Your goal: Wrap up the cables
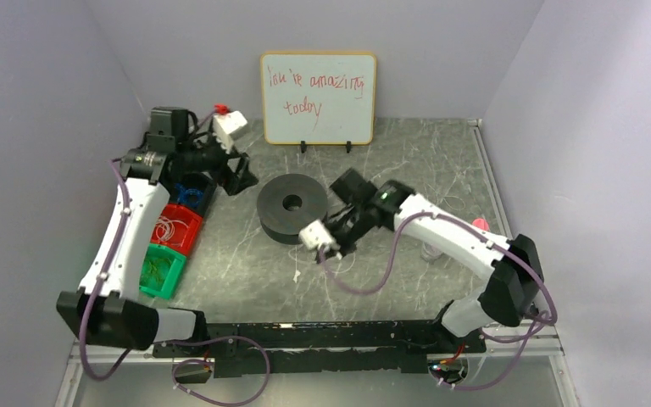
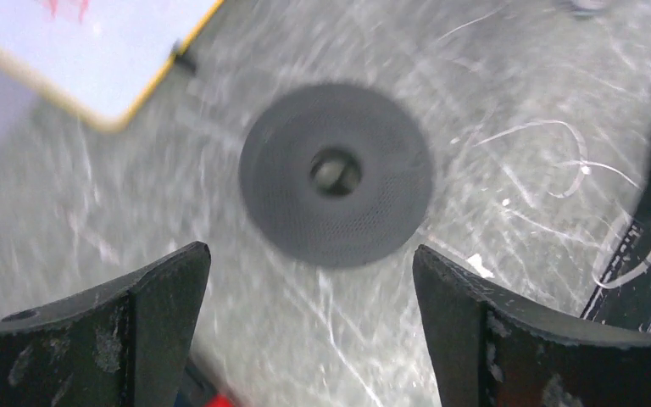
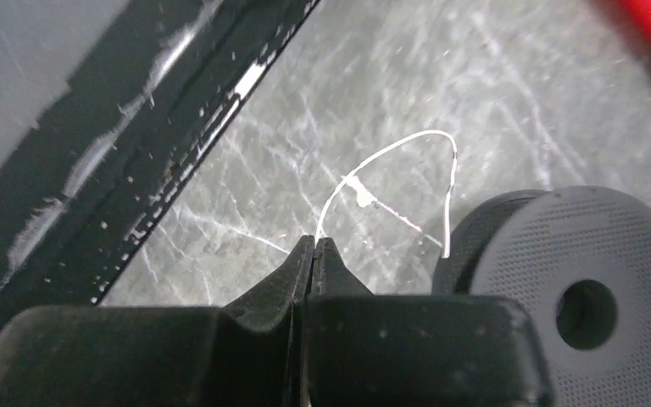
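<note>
A grey spool (image 1: 284,199) lies flat on the marble tabletop, centre-left, its central hole showing in both wrist views. A thin white cable (image 3: 387,148) arches beside the spool and runs down to the tips of my right gripper, which are shut together; whether the cable is between them I cannot tell for sure. My left gripper (image 1: 239,172) stands open above the table, left of and behind the spool, nothing between its fingers.
Red (image 1: 188,219) and green (image 1: 174,271) bins with cables line the left side. A whiteboard (image 1: 319,95) stands at the back. More loose cable, a pink object (image 1: 479,225) and a small cup lie at the right.
</note>
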